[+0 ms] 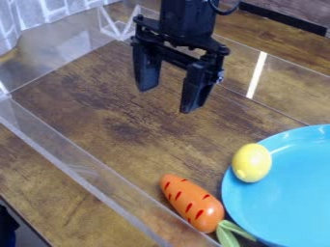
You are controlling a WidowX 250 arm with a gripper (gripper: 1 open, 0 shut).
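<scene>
The black gripper (pixel 172 79) hangs open over the wooden surface at the upper middle, nothing between its fingers. An orange toy carrot (pixel 192 203) with red stripes and green leaves lies at the lower middle, below the gripper in the view. A yellow lemon-like object (pixel 252 162) sits on the left part of a blue plate (pixel 290 198) at the lower right, beside the carrot.
Clear plastic walls (pixel 65 150) border the wooden surface (pixel 110 111) on the left and back. A white cloth-like item (pixel 19 19) shows at the top left. The middle and left of the surface are clear.
</scene>
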